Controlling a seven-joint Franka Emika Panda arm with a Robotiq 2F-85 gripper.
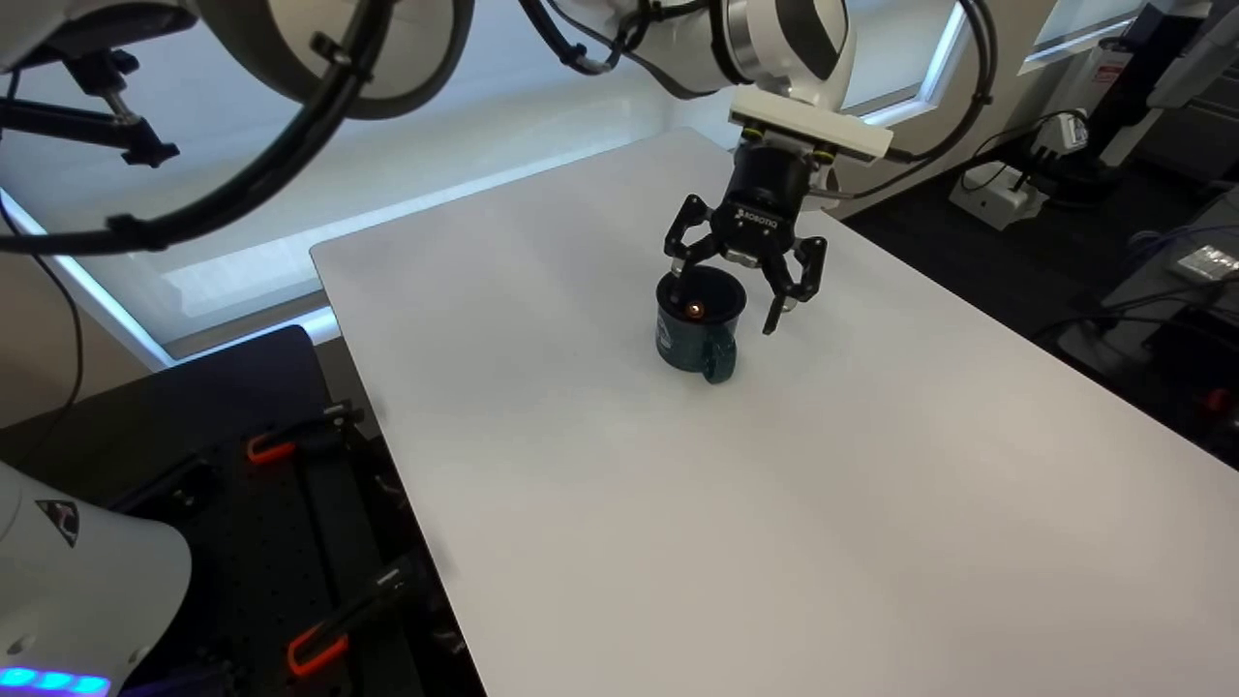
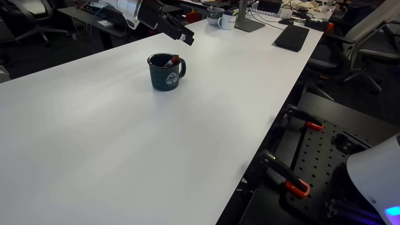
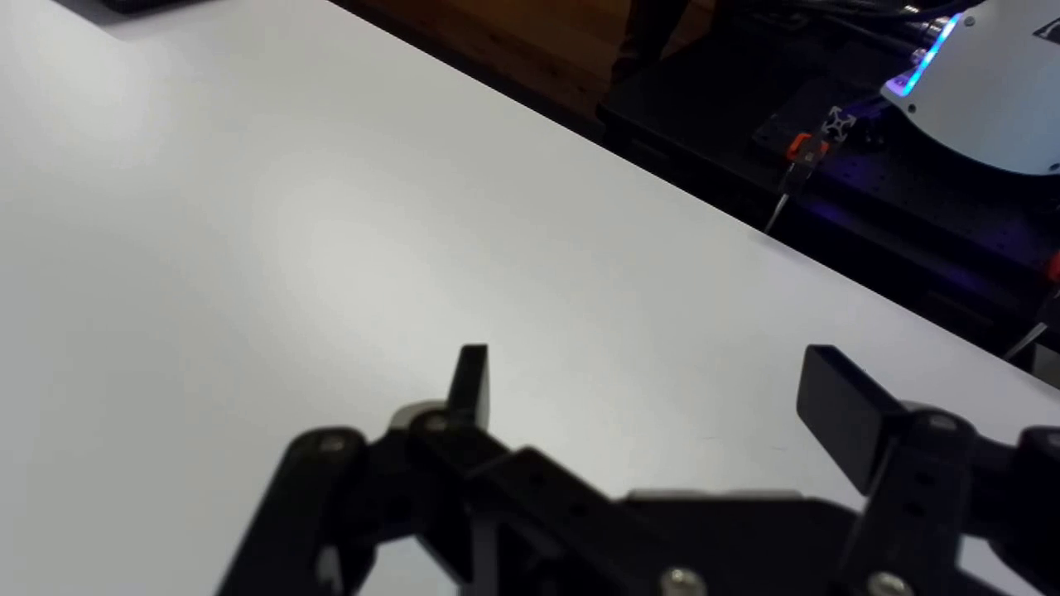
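A dark green mug (image 1: 685,337) stands upright on the white table, its handle turned toward the front in exterior view 1. Inside it leans a marker (image 2: 172,60) with a dark red end rising above the rim. My gripper (image 1: 722,314) is behind and above the mug in exterior view 1, its fingers spread wide. Exterior view 2 shows the gripper (image 2: 187,39) raised off the table, clear of the mug (image 2: 163,77). In the wrist view the gripper is open with only bare tabletop between its fingers; the mug is out of that view.
Most of the white table (image 2: 123,142) is free. At its far end stand a white mug (image 2: 227,22), another green mug (image 2: 214,15), a monitor stand (image 2: 249,24) and a black keyboard (image 2: 292,37). Orange-tipped clamps (image 2: 298,188) sit beyond the table edge by the robot base.
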